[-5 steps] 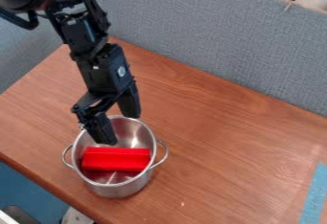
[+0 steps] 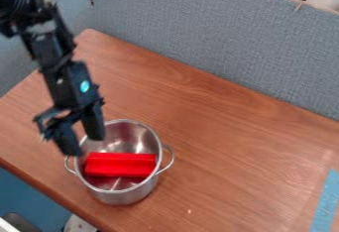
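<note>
A steel pot (image 2: pixel 133 191) with two side handles stands near the left front of the wooden table. A long red block (image 2: pixel 122 165) lies inside it. My black gripper (image 2: pixel 71 134), blurred, hangs at the upper left of the pot, over its rim, with its fingers apart and nothing seen between them.
The table (image 2: pixel 239 147) is clear to the right and behind the pot. A grey padded barrier (image 2: pixel 212 43) runs along the back. A blue strip (image 2: pixel 326 196) lies at the right edge.
My gripper has moved left, from over the middle of the pot to its upper left side. The pot and red object look unmoved.
</note>
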